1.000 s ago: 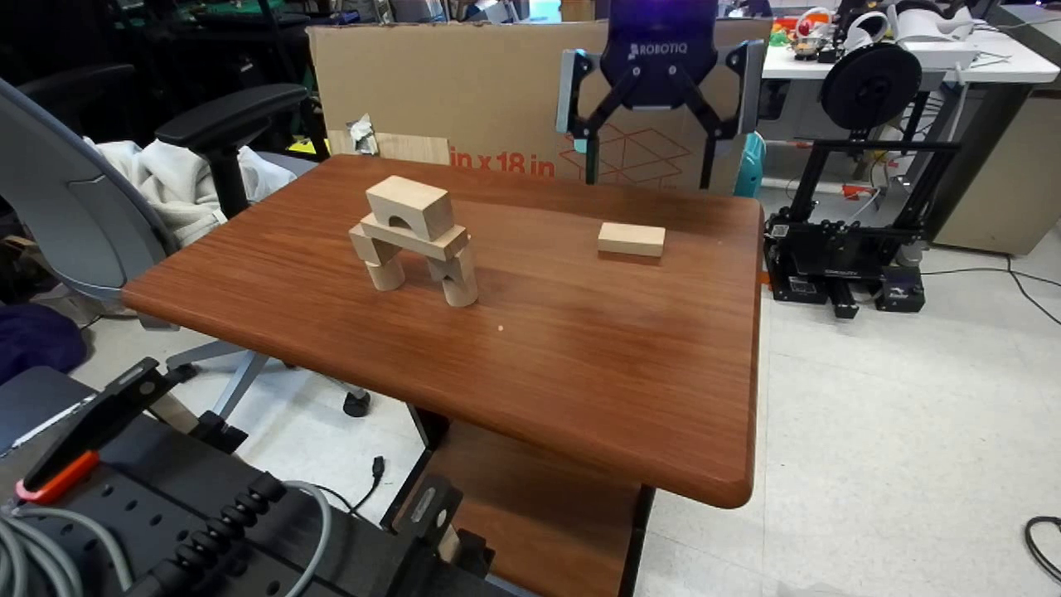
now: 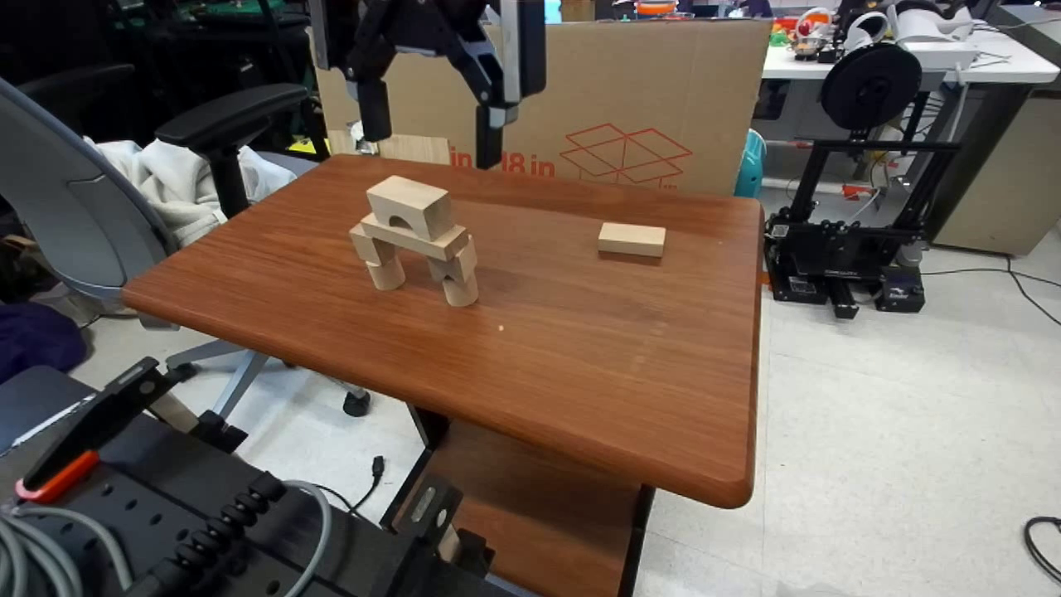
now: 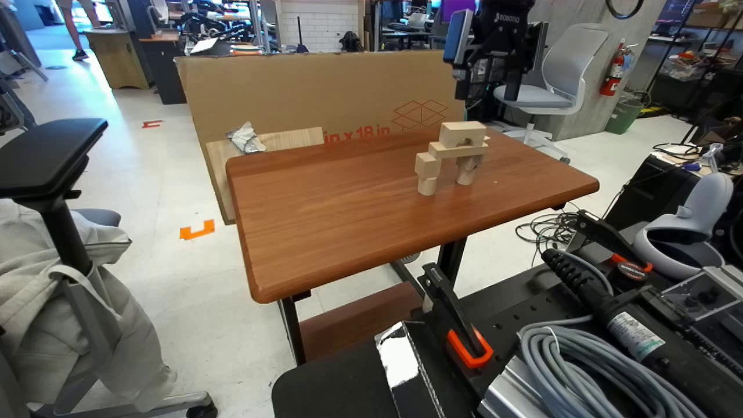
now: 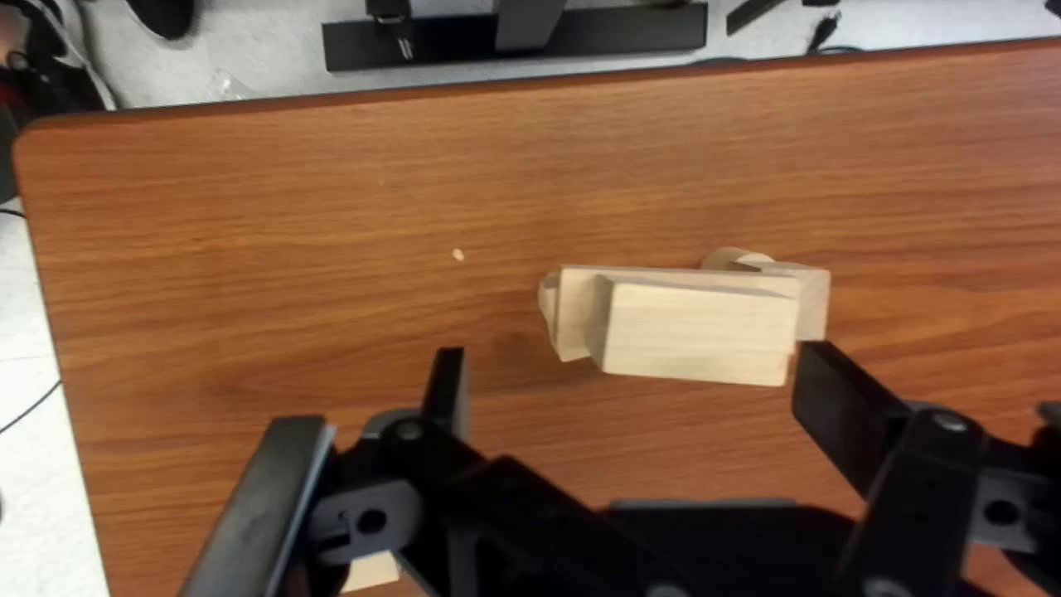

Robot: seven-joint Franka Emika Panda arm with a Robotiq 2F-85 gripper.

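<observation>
Wooden blocks stand stacked as a small bridge on the table. Its top is an arch block (image 2: 409, 206), lying on a flat plank (image 2: 414, 237) that rests across two short block columns, each with a cylinder (image 2: 460, 290) at its foot. My gripper (image 2: 435, 139) hangs open above and behind the stack, apart from it. From the wrist view, the arch block (image 4: 701, 333) shows between the tips of the wide-spread fingers (image 4: 448, 393). Alone on the table, to the right in exterior view 1, lies a flat rectangular block (image 2: 632, 238).
The brown table (image 2: 597, 368) is otherwise clear, with wide free room at its front and right. A tall cardboard sheet (image 2: 637, 89) stands along its back edge. An office chair (image 2: 89, 189) is close to the left side.
My gripper has moved left in exterior view 1, from above the lone block's side to above the stack, and has turned and risen somewhat. The blocks look unmoved.
</observation>
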